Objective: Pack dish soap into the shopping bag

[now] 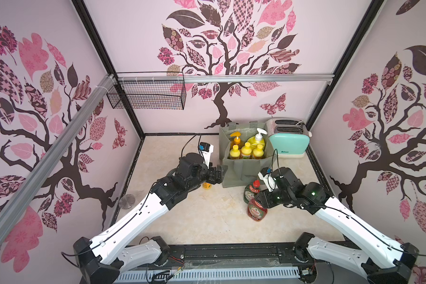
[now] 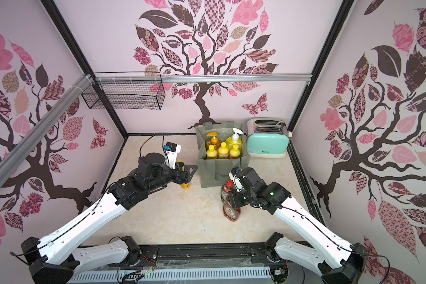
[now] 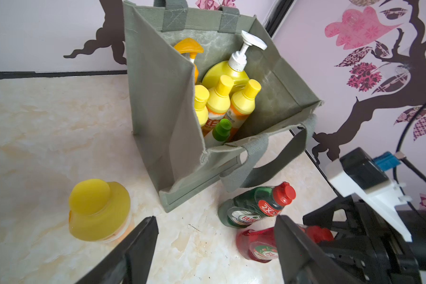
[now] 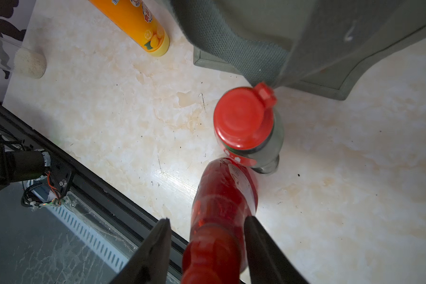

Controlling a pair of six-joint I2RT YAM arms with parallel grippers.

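The grey-green shopping bag [image 1: 241, 171] holds several yellow bottles [image 3: 217, 104] and pump dispensers. My left gripper [image 1: 216, 174] is open above an upright yellow-capped orange bottle [image 3: 94, 203], left of the bag. My right gripper [image 2: 236, 195] is around the top of a red dish soap bottle [image 4: 222, 194], its fingers either side of the cap; whether they grip it is unclear. A green dish soap bottle [image 3: 243, 210] with a red cap stands just behind the red one, at the bag's front.
A mint toaster [image 1: 288, 142] stands behind and right of the bag. A wire basket [image 1: 146, 94] hangs at the back left. A clear container [image 1: 126, 201] is at the far left. The front-left tabletop is clear.
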